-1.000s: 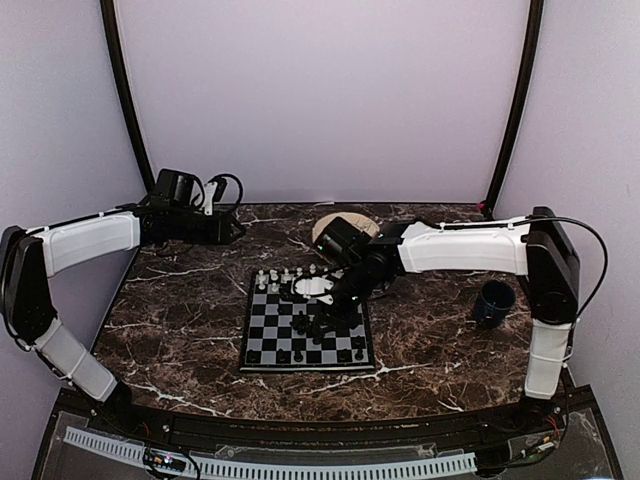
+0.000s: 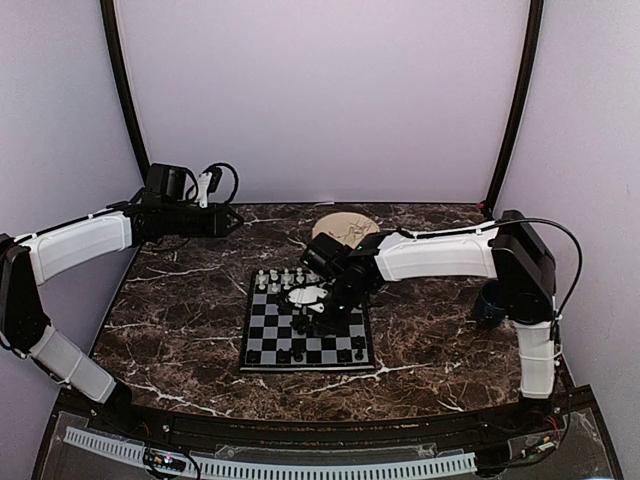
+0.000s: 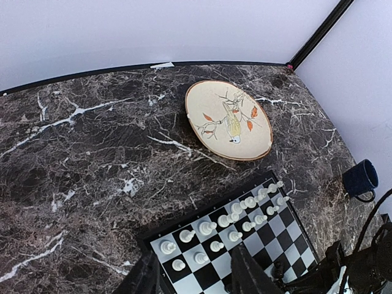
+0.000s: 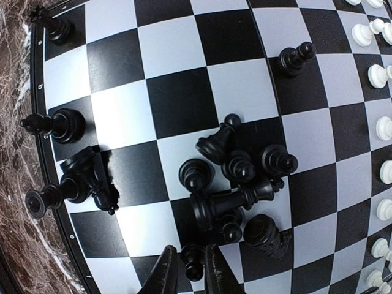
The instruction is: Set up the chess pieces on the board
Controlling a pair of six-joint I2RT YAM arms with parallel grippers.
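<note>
The chessboard point(image 2: 262, 348) lies mid-table. White pieces point(image 3: 207, 228) stand in two rows along its far side. In the right wrist view, several black pieces point(image 4: 214, 205) are clustered mid-board, some toppled, including a long one point(image 4: 242, 197). Others sit along the near edge: an upright pawn point(image 4: 296, 58) is apart, and a toppled piece point(image 4: 40, 201) overhangs the border. My right gripper is low over the board, partly open, its fingertips on either side of a black piece point(image 4: 194, 270); contact cannot be told. Far from the board, my left gripper hangs open and empty.
A round plate with a bird picture point(image 3: 229, 122) lies behind the board. The dark blue mug point(image 2: 491, 303) stands at the right. Table left of the board is clear; my right arm point(image 2: 430, 257) spans the board's right side.
My right arm has moved left and lower over the black pieces. The left arm has shifted slightly left and up.
</note>
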